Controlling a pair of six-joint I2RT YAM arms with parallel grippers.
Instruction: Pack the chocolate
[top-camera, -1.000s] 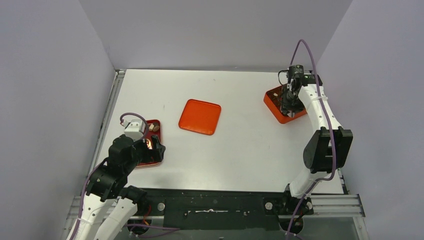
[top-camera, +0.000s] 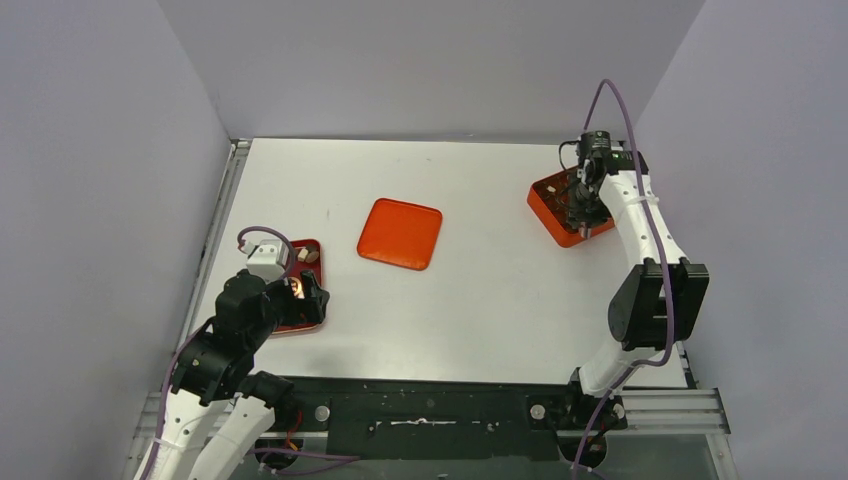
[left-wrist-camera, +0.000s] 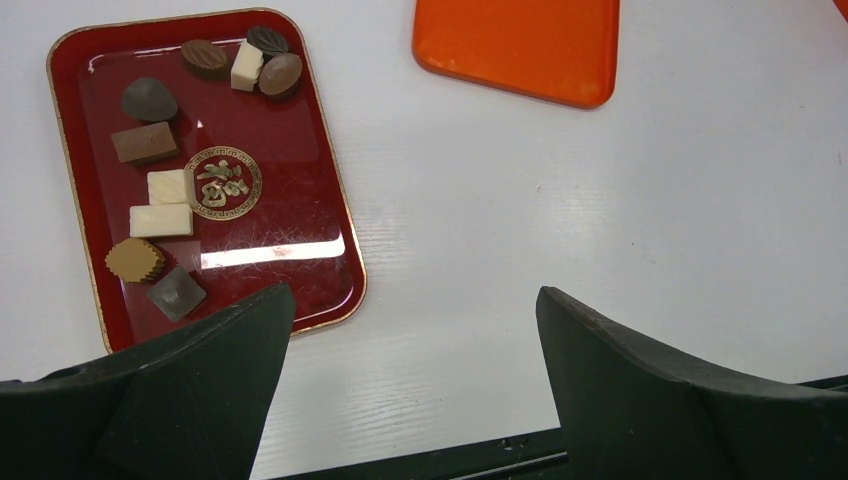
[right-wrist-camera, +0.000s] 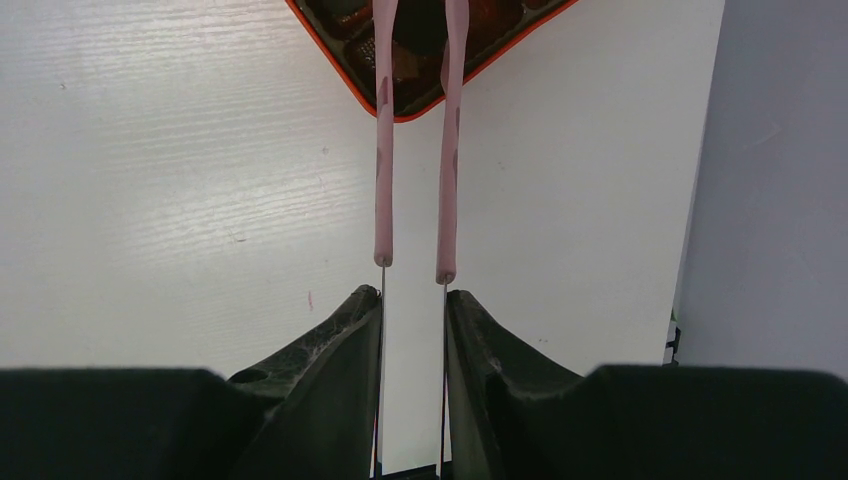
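A red tray (left-wrist-camera: 280, 200) on the left holds several chocolates, among them a brown bar (left-wrist-camera: 145, 142) and a white piece (left-wrist-camera: 160, 220). My left gripper hangs over this tray, open and empty. At the far right an orange box (top-camera: 550, 220) with a dark compartmented insert (right-wrist-camera: 410, 90) lies under my right gripper. Its long pink fingers reach over the box, slightly apart; their tips are cut off at the top of the right wrist view, so what is between them is unclear.
An orange square lid or tray (top-camera: 399, 233) lies mid-table. The white table (top-camera: 460, 310) around it is clear. Walls stand at the back and both sides.
My right arm has shifted slightly toward the right over the box. The left arm and the trays have stayed where they were.
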